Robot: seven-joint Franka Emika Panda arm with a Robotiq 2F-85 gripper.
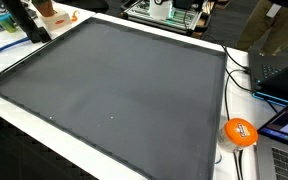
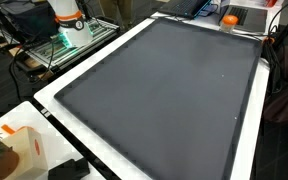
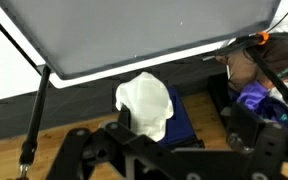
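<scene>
In the wrist view my gripper is at the lower edge, its dark parts spread apart and open. I see nothing held in it. Past the board's edge, a white object [image 3: 146, 105] is at my gripper's left finger, in front of a blue patch and a wooden floor. A large dark grey board [image 1: 119, 80] with a black rim covers most of the white table, and its surface is bare. Neither exterior view shows the gripper; a white arm part [image 2: 69, 22] with an orange ring appears at upper left in exterior view 2.
An orange-topped container [image 1: 238, 133] stands on the table's right side, near cables and a laptop [image 1: 282, 160]. Another dark device [image 1: 279, 80] lies farther back. A terracotta-coloured pot [image 1: 44, 7] and assorted items crowd the far left corner. The board is clear.
</scene>
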